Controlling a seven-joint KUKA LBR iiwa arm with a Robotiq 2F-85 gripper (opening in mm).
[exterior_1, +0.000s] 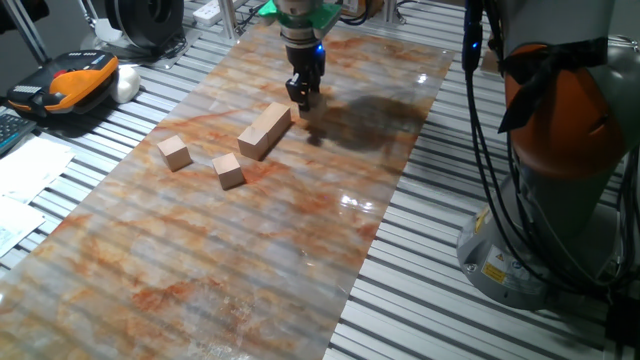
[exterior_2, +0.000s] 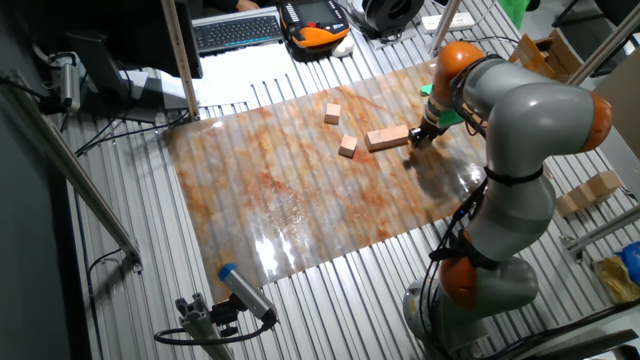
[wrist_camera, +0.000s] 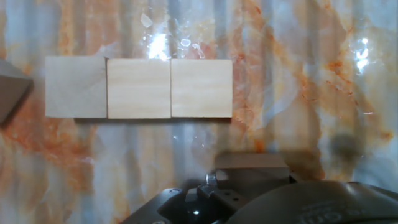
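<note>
Three pale wooden cubes form a straight row (wrist_camera: 139, 88) with their sides touching; in exterior view 1 this row (exterior_1: 265, 131) looks like one long bar. Just past its far end is my gripper (exterior_1: 302, 103), pointing down. Another wooden block (wrist_camera: 252, 169) lies close by the fingers in the wrist view, partly covered by the gripper's dark body. Whether the fingers are around that block or only beside it cannot be told, nor can their opening. Two loose cubes stand apart: one (exterior_1: 228, 171) near the row's other end, one (exterior_1: 174, 153) farther left.
The marbled sheet (exterior_1: 200, 260) is bare across its front half. An orange-and-black device (exterior_1: 70, 88) lies off its left edge. The robot's base (exterior_1: 510, 260) stands to the right. In exterior view 2, more wooden blocks (exterior_2: 590, 193) sit behind the arm.
</note>
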